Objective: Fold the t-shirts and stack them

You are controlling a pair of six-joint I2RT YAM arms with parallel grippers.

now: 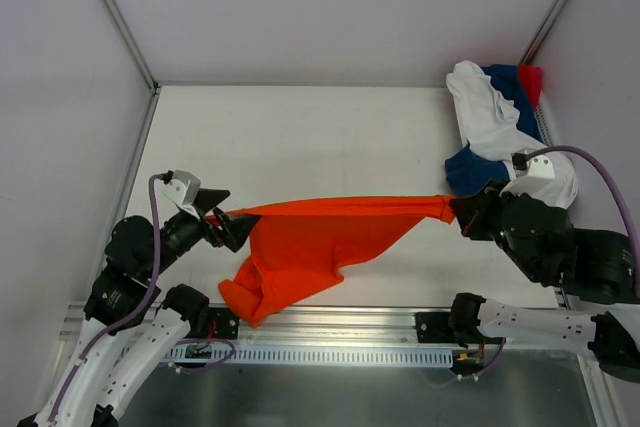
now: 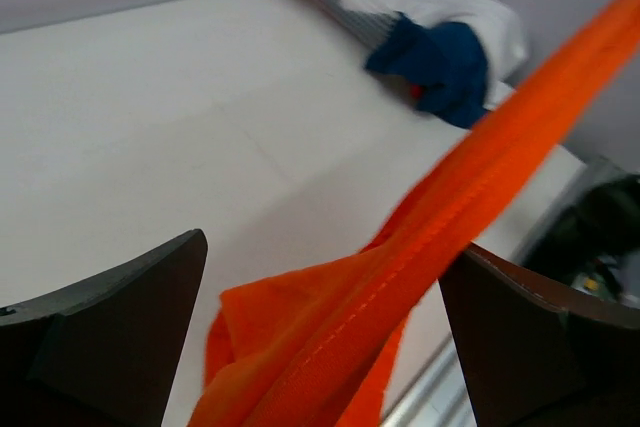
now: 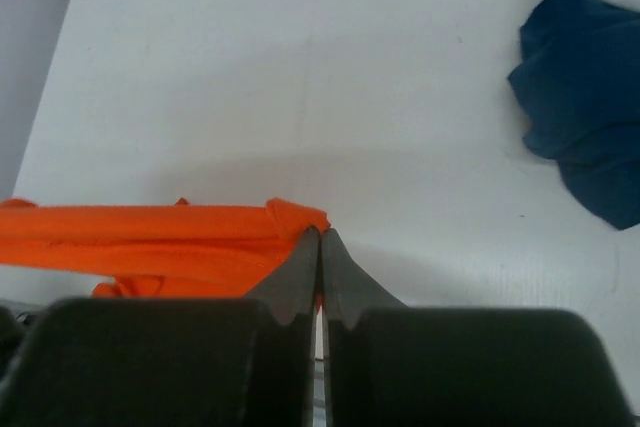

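Observation:
An orange t-shirt (image 1: 310,247) stretches between the two arms, its upper edge taut and its lower part drooping to the table's front edge. My right gripper is shut on one end of the shirt, which runs off to the left in the right wrist view. At the left, my open gripper has the orange cloth (image 2: 400,257) passing between its fingers. In the left wrist view, the cloth lies close to the right finger (image 2: 540,337), while a gap shows beside the left finger (image 2: 130,317). Whether the cloth touches the right finger, I cannot tell.
White, blue and red garments (image 1: 490,112) lie in a heap at the back right, partly hidden by the right arm. The white table (image 1: 300,137) is bare behind the shirt. A metal rail (image 1: 330,317) runs along the front edge.

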